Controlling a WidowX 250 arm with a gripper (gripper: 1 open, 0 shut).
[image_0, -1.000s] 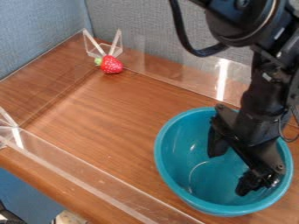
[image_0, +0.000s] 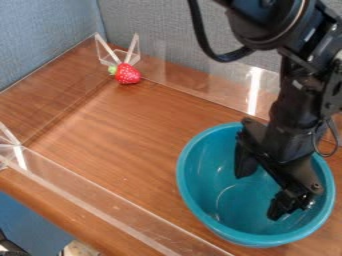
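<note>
A teal bowl (image_0: 211, 190) stands at the right of the wooden table. My black gripper (image_0: 262, 186) reaches down into it from the upper right, its fingers open inside the bowl; I see nothing held between them. A red strawberry (image_0: 127, 74) with a green top lies at the back left of the table, beside a clear plastic corner piece.
Clear low barriers edge the wooden table (image_0: 120, 130) along the back and the front left. The middle and left of the table are otherwise bare. Grey-blue padded walls stand behind.
My arm has shifted very slightly within the bowl; the bowl and strawberry stay where they were.
</note>
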